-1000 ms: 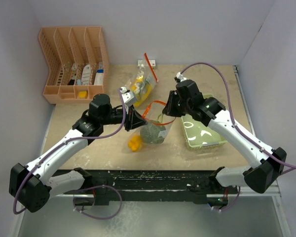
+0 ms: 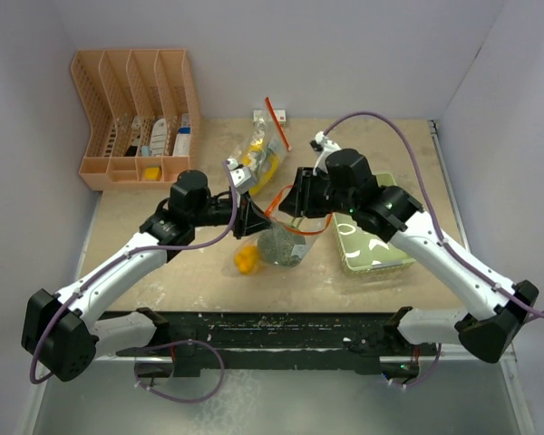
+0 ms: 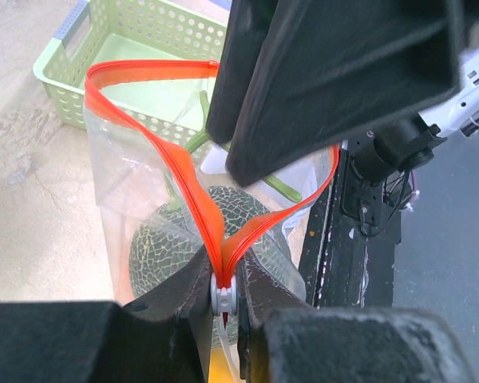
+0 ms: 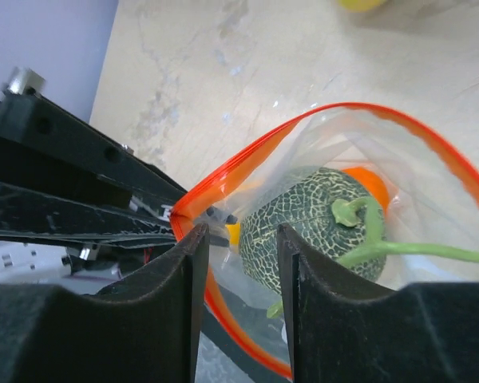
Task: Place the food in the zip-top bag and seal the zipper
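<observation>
The clear zip bag (image 3: 116, 183) with its orange zipper rim stands open, holding a green netted melon (image 4: 299, 223) with its stem (image 4: 431, 250) and something yellow-orange (image 2: 247, 258). My left gripper is shut on the bag's zipper rim at one end. My right gripper hangs over the bag's mouth with its fingers part open and apart, beside the orange rim; whether anything is between them is unclear.
A green basket (image 2: 376, 258) stands right of the bag. A second bag with yellow items (image 2: 258, 161) lies behind, and a divided tan organiser (image 2: 104, 168) stands at the back left. The table's front left is clear.
The right gripper moved left over the bag from a second ago. The left gripper shifted slightly right with the rim.
</observation>
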